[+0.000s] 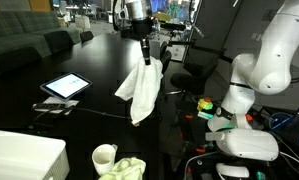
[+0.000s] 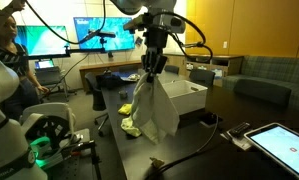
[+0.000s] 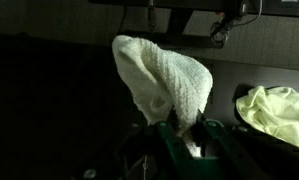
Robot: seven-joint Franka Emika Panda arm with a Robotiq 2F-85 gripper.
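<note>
A white cloth [image 1: 143, 90] hangs in loose folds from my gripper [image 1: 146, 57], which is shut on its upper part above the dark table. Exterior view 2 shows the cloth [image 2: 157, 112] draping down below the gripper [image 2: 154, 68]. From the wrist, the bunched cloth [image 3: 161, 78] spreads away from the dark fingers, whose tips are hard to make out. Whether its lowest corner touches the table is unclear. A second, pale yellow cloth [image 1: 123, 170] lies crumpled on the table, apart from the white one.
Beside the yellow cloth stands a white mug [image 1: 104, 157], with a white bin [image 1: 25, 157] further left. A tablet [image 1: 67, 85] with a lit screen lies on the table, near a dark cable [image 2: 194, 149]. The table between tablet and mug is mostly clear.
</note>
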